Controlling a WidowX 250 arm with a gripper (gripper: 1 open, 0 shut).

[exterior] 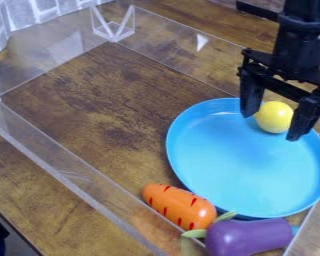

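Note:
A round blue plate (236, 165) lies on the wooden table at the right. A yellow ball-like object (272, 118) sits on its back part. My black gripper (275, 118) comes down from the top right over the yellow object, fingers apart on either side of it; whether they touch it I cannot tell.
An orange toy carrot (179, 206) and a purple eggplant (248, 236) lie in front of the plate. Clear plastic walls border the wooden table (89, 110), whose left and middle part is bare.

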